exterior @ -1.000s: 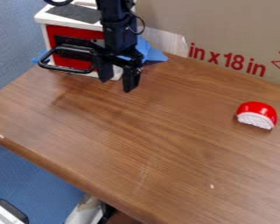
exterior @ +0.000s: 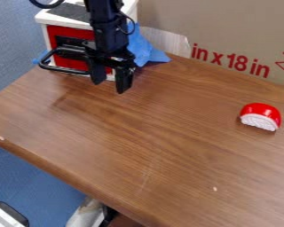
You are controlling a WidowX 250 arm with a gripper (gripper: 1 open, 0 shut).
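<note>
My black gripper [exterior: 111,81] hangs over the back left of the wooden table [exterior: 145,160], in front of a red appliance [exterior: 64,37] with a white top and a dark panel. Its two fingers point down and stand apart, with nothing visible between them. A red object with a white bristled or textured lower edge [exterior: 261,115] lies on the right side of the table, well away from the gripper.
A blue cloth [exterior: 148,51] lies behind the arm. A cardboard panel [exterior: 227,35] with red print stands along the back. The middle and front of the table are clear. Blue fabric shows below the table's left edge.
My gripper has shifted slightly to the left since a second ago. The red object on the right stays where it was.
</note>
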